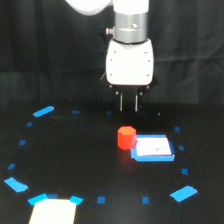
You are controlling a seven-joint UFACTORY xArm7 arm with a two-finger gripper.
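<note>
A red block (pixel 127 138) with a roughly hexagonal outline is on the black table, right at the left edge of a shallow blue tray (pixel 138 154) with a white and pinkish inside. Whether block and tray touch, I cannot tell. My gripper (pixel 129 107) points straight down, above and somewhat behind the block in the picture. Its two thin dark fingers stand apart, with nothing visible between them. The block is clear of the fingers.
Blue tape strips (pixel 183 193) and small blue marks lie around the black table. A pale yellow square (pixel 53 211) is at the front left edge. The table's middle left is bare. A dark curtain (pixel 40 60) hangs behind.
</note>
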